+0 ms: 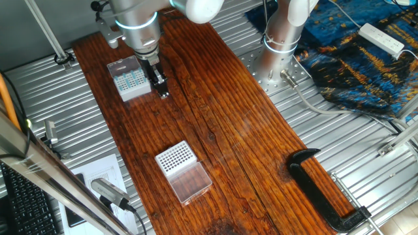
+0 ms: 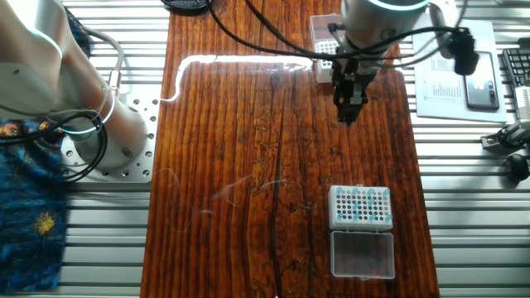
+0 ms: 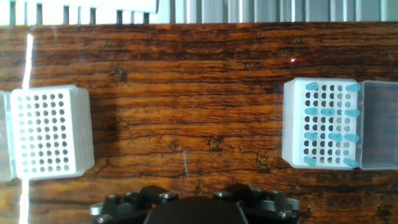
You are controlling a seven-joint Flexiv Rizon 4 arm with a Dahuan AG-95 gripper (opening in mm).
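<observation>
A white rack with several turquoise pieces (image 1: 132, 80) in its holes stands near the table's far end, its clear lid folded open. The other white rack (image 1: 176, 159), further down the table, shows rows of dark holes with nothing visible in them. Its clear lid (image 1: 192, 182) is open too. My gripper (image 1: 164, 96) points down high above the table between the two racks, on the side toward the robot base, apart from them. In the wrist view the filled rack (image 3: 329, 124) is at right, the empty rack (image 3: 43, 132) at left. No held object is visible; whether the fingers are open cannot be made out.
Bare wooden table (image 1: 215, 130) lies between the racks and toward the arm's base. A black clamp (image 1: 313, 192) grips the table's near right edge. Beyond the left edge are a keyboard (image 1: 26, 199) and papers (image 1: 98, 176). Cables (image 2: 273, 41) hang around the arm.
</observation>
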